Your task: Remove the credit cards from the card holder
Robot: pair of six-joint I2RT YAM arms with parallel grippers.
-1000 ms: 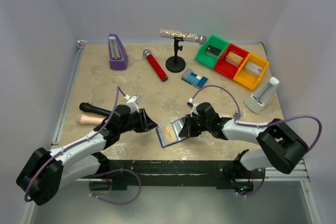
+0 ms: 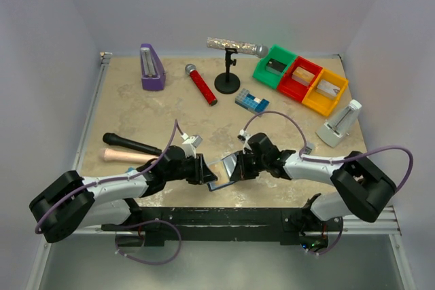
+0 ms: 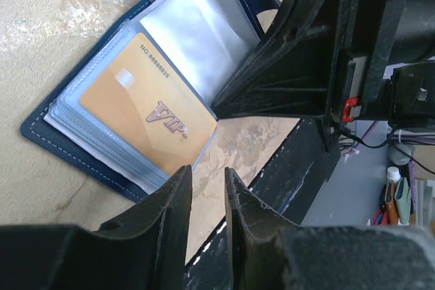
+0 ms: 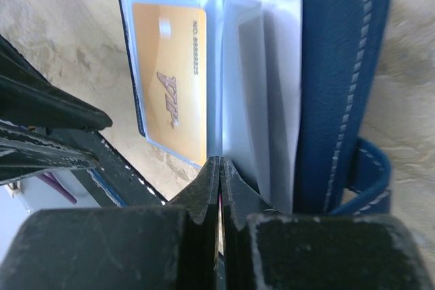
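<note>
The dark blue card holder [image 3: 37,127] lies spread out on the table near its front edge, with clear plastic sleeves inside. A tan card [image 3: 129,100] marked "VIP" shows in one sleeve, with other sleeves stacked beneath. My left gripper is part open at the lower edge of this sleeve, and no card shows between its fingers. On the holder's other side, my right gripper is shut, its tips over the edge of the raised clear sleeves [image 4: 262,86]. Whether thin plastic is pinched there cannot be made out.
Green, red and yellow bins [image 2: 301,79] stand at the back right. A microphone on a stand [image 2: 227,81], a red microphone [image 2: 201,85] and a blue block [image 2: 251,101] lie behind. Black and tan rods are at left.
From the left, my left gripper has moved right and toward the front edge, reaching the card holder. My right gripper has shifted slightly left and forward over the holder.
</note>
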